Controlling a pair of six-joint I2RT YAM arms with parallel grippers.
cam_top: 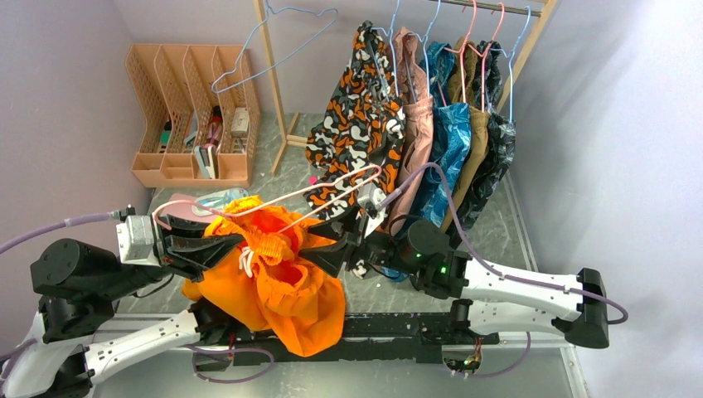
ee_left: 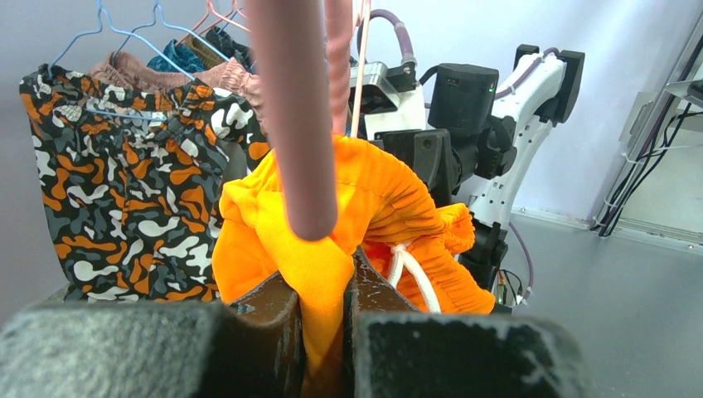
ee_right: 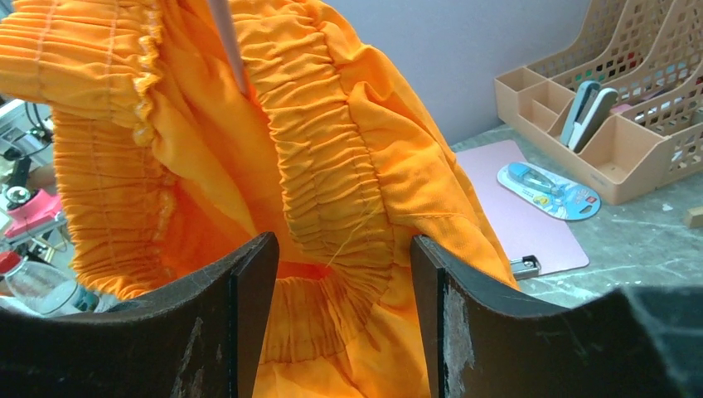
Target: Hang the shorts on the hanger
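The orange shorts (cam_top: 290, 307) hang bunched at the front centre, with a pink hanger (cam_top: 290, 192) reaching over and into their waistband. My left gripper is shut on the orange fabric, with the hanger's pink bar (ee_left: 294, 124) rising close in front. The white drawstring (ee_left: 414, 274) hangs loose beside it. My right gripper stands open at the right side of the waistband (ee_right: 332, 166), its fingertips at the gathered elastic. In the right wrist view the waistband's opening is wide, with part of the pink hanger inside.
A rack at the back holds hung camouflage shorts (cam_top: 348, 99), pink, blue, khaki and dark garments, plus an empty blue hanger (cam_top: 290, 58). A peach organiser (cam_top: 191, 170) stands back left. A pink mat (ee_right: 547, 240) lies on the table.
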